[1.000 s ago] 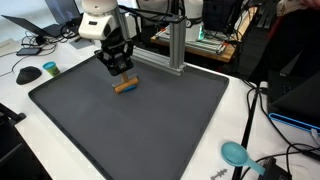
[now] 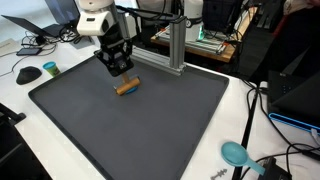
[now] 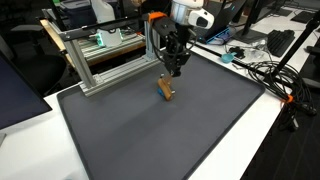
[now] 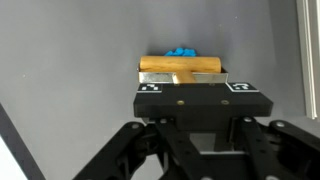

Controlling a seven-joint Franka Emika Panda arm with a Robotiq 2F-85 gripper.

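Note:
A wooden mallet-like piece [image 4: 180,63], with a round bar and a short stem, shows at the fingers in the wrist view. My gripper is shut on it, the stem lying between the fingers. Beyond the bar, a bit of a blue object [image 4: 181,52] peeks out, the rest hidden. In exterior view 1 the wooden piece [image 2: 128,88] is tilted under the gripper [image 2: 124,77], close over the blue object [image 2: 133,92]. Exterior view 2 has the wooden piece [image 3: 165,87] low over the grey mat; whether it touches anything cannot be told.
The grey mat [image 2: 130,130] is clear in front and to both sides. A metal frame [image 2: 178,60] stands at its back edge. A green cup [image 2: 51,69], a dark rounded object [image 2: 29,75] and a teal ladle-like item [image 2: 238,156] are off the mat.
Very little differs. The wooden piece has shifted and turned slightly at the gripper, which stays in nearly the same place over the mat.

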